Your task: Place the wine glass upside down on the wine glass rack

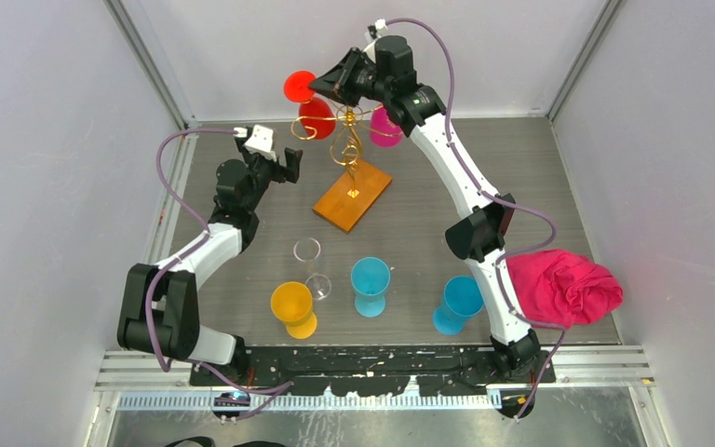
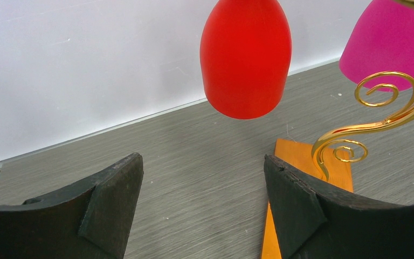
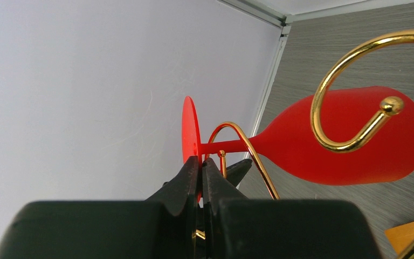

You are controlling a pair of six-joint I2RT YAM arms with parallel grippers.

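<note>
The red wine glass (image 3: 350,140) hangs upside down at the gold rack (image 1: 349,119), its bowl below and its stem beside a curled hook in the right wrist view. My right gripper is shut on the edge of its round foot (image 3: 190,127). Whether the hook bears the glass's weight I cannot tell. A magenta glass (image 1: 386,128) also hangs on the rack. My left gripper stands open to the left of the rack, nothing between its fingers, with the red bowl (image 2: 246,59) beyond and above it.
The rack's wooden base (image 1: 354,196) stands mid-table. Nearer the front are a clear glass (image 1: 308,251), a yellow glass (image 1: 292,304) and two blue glasses (image 1: 370,277). A pink cloth (image 1: 563,289) is heaped at the right. Free table lies right of the base.
</note>
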